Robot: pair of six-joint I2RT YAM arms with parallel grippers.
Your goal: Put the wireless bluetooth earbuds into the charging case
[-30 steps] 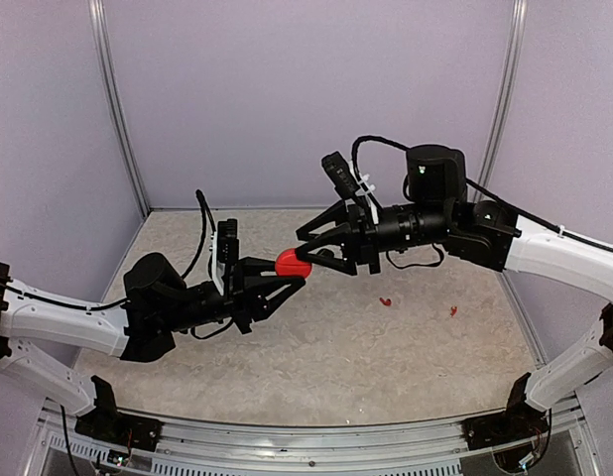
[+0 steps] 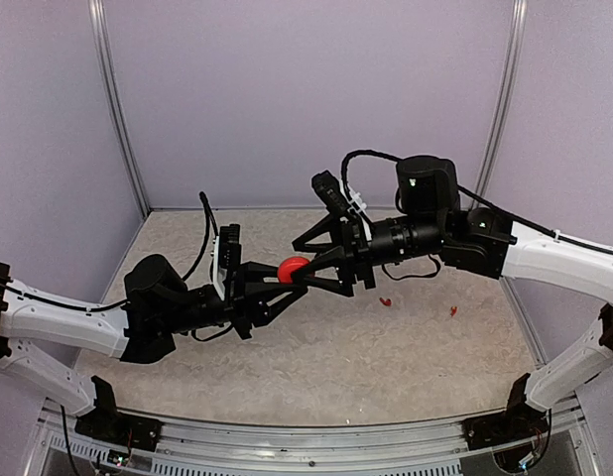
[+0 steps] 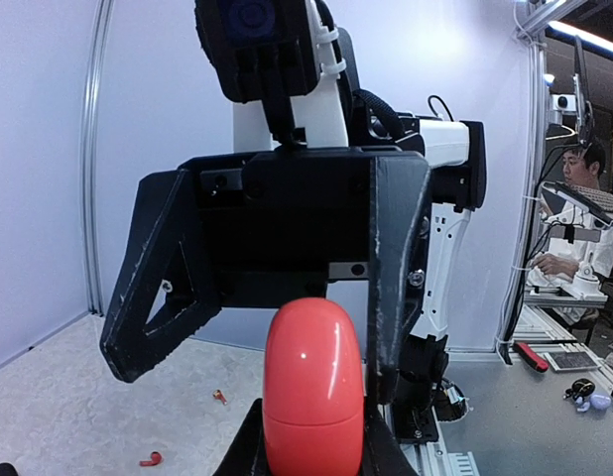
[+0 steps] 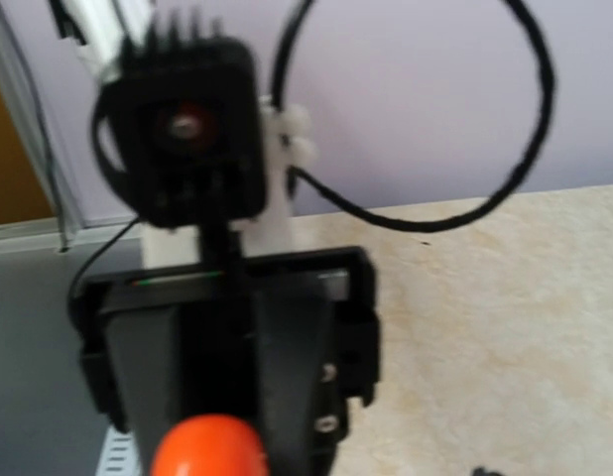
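The red charging case [image 2: 293,269] is held upright between the fingers of my left gripper [image 2: 279,290], which is shut on it; in the left wrist view the case [image 3: 312,387] fills the bottom middle. My right gripper [image 2: 319,262] is open, its fingers reaching around the case from the upper right. In the right wrist view the case [image 4: 209,451] shows at the bottom, blurred. One small red earbud [image 2: 385,301] and a second small red earbud [image 2: 453,310] lie apart on the tabletop to the right.
The pale tabletop [image 2: 207,377] is mostly clear below the arms, bordered by walls and a metal front rail. A dark object peeks in at the lower left edge of the left wrist view [image 3: 1,471]. A person sits outside at the right.
My right gripper has come down and left from above the case to around it. The case in my left gripper stays about where it was.
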